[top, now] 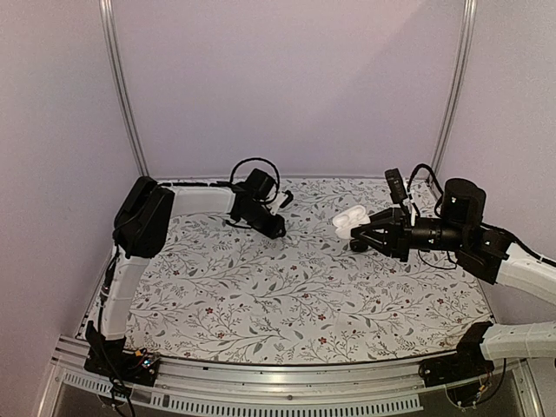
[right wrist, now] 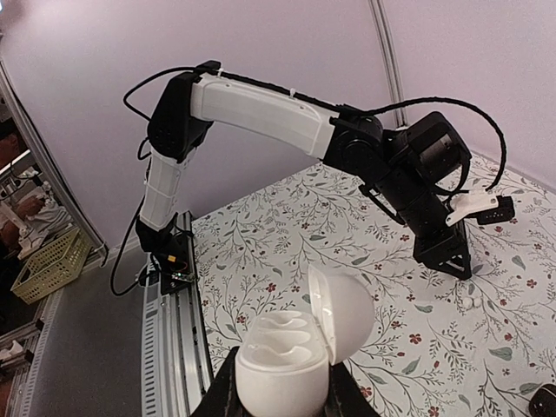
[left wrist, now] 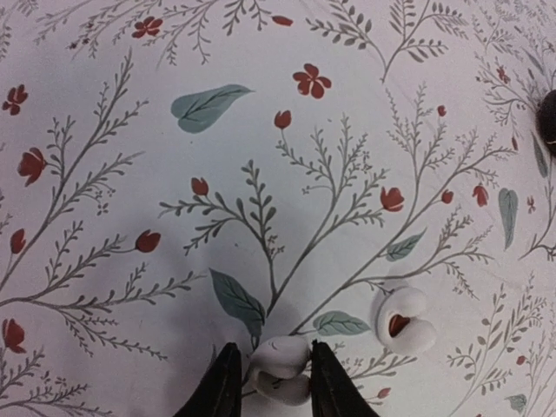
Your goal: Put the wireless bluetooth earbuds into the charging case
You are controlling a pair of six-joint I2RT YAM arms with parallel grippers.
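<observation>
In the left wrist view one white earbud (left wrist: pixel 280 356) lies between the fingertips of my left gripper, which is low over the floral mat; whether it grips the earbud I cannot tell. A second white earbud (left wrist: pixel 413 334) rests on the mat to its right. In the right wrist view my right gripper is shut on the white charging case (right wrist: pixel 282 365), held raised with its lid open and its earbud slots facing up. The top view shows the case (top: pixel 347 219) at right of centre.
A small black round object stands on the mat beneath the right gripper, also at the edge of the left wrist view (left wrist: pixel 547 122). Pale walls border the mat (top: pixel 243 304) at back and sides; its front middle is clear.
</observation>
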